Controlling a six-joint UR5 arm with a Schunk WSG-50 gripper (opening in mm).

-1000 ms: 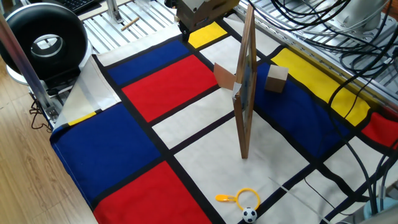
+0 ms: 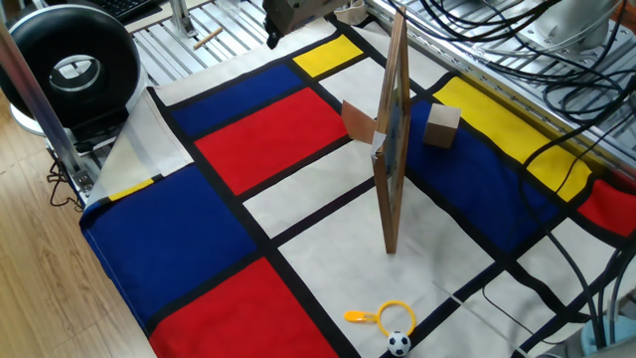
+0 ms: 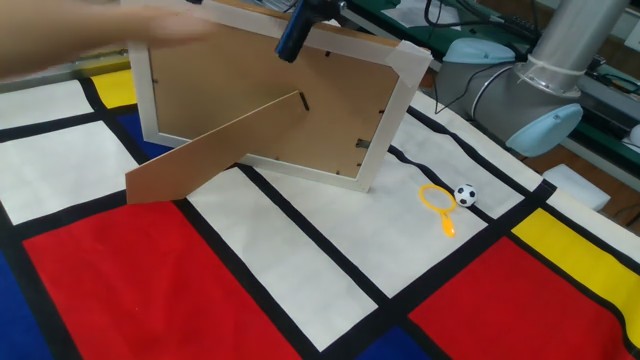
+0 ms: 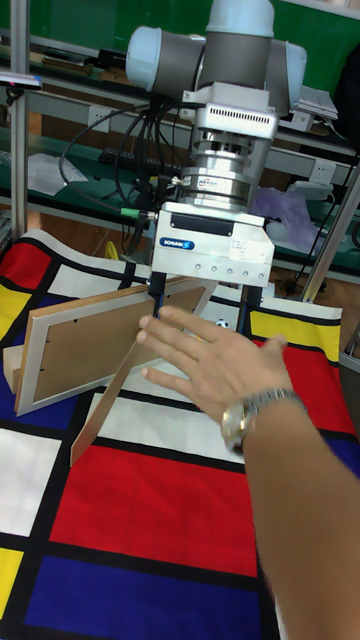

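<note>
A wooden picture frame [image 2: 391, 224] stands upright on the patterned cloth. Its brown back [image 3: 350, 110] and slanting support leg [image 3: 190, 165] show in exterior view 2. In exterior view 3 my gripper [image 4: 200, 303] hangs above the cloth near the frame's top, its two dark fingers [image 4: 243, 307] wide apart. Nothing shows held between them. Exterior view 1 has only part of the gripper body [image 2: 298, 10] at the top edge. A person's hand [image 4: 208, 363] reaches in front of the gripper; whether they touch cannot be told.
Behind the frame sits a small wooden block [image 2: 443, 127]. A yellow ring with a handle [image 2: 360, 317] lies beside a small football [image 2: 398, 343]. Black cables [image 2: 556, 149] run along the right side. The cloth's red and blue patches at left are clear.
In exterior view 1 the gripper has moved up and to the left, partly out of the picture. Frame, block, ring and ball have stayed put.
</note>
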